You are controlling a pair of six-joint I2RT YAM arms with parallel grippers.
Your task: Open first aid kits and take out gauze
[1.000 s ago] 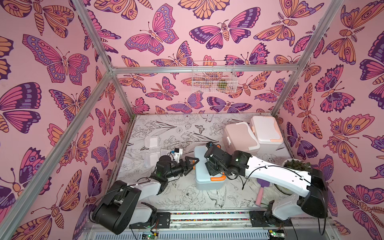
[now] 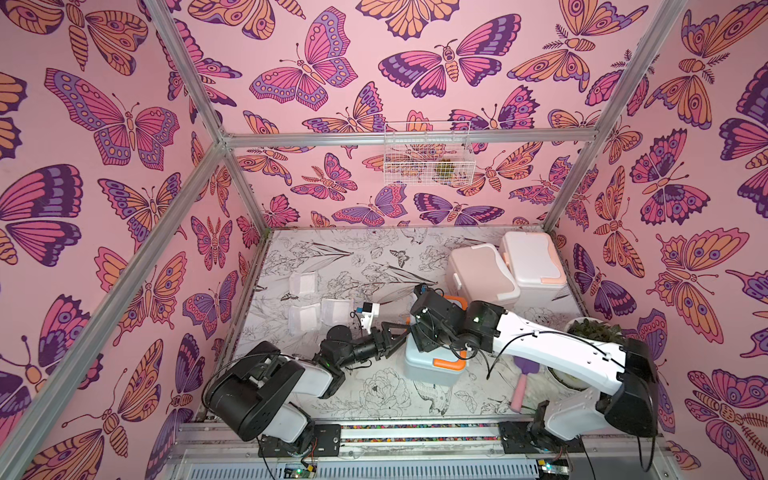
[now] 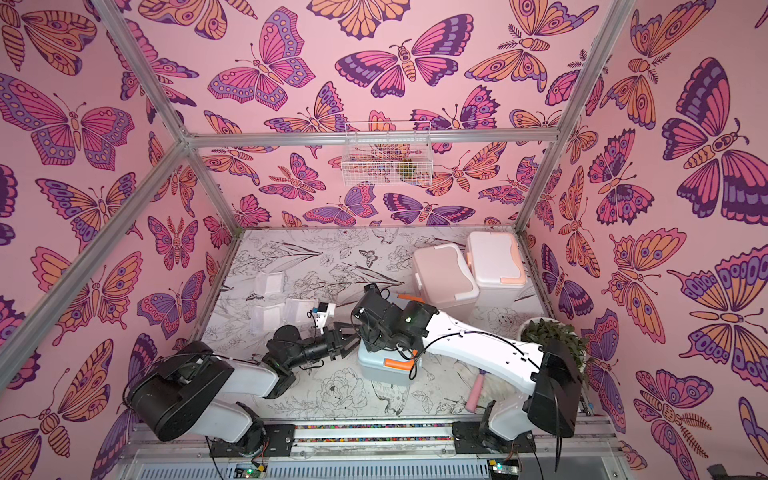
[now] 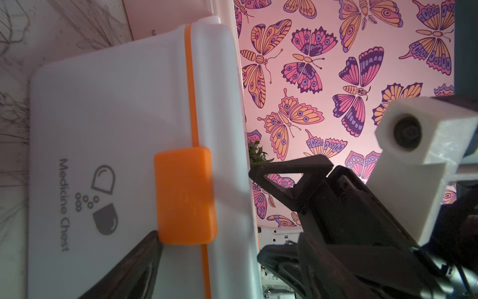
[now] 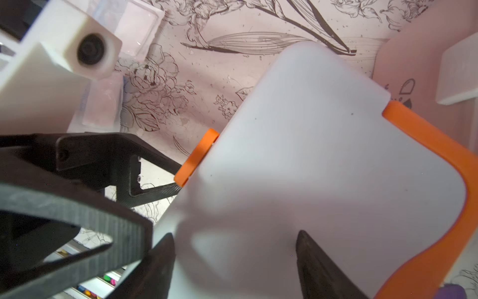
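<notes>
The light blue medicine chest with orange trim stands closed at the front middle of the table, turned at an angle. Its orange latch faces my left gripper. That gripper is open at the kit's left side; in the right wrist view one of its fingers meets the latch's lower end. Over the lid my right gripper is open, pointing down, with nothing held. Whether its tips touch the lid I cannot tell. The kit's inside is hidden.
Clear, open plastic trays lie on the left of the table. Two closed pinkish kits, one darker and one lighter, stand at the back right. A potted plant and a pink handle lie towards the right. The back left is clear.
The blue kit has slid slightly right and turned. My left gripper has moved right along with its near side. The right arm looks nearly still, and the lid stays closed.
</notes>
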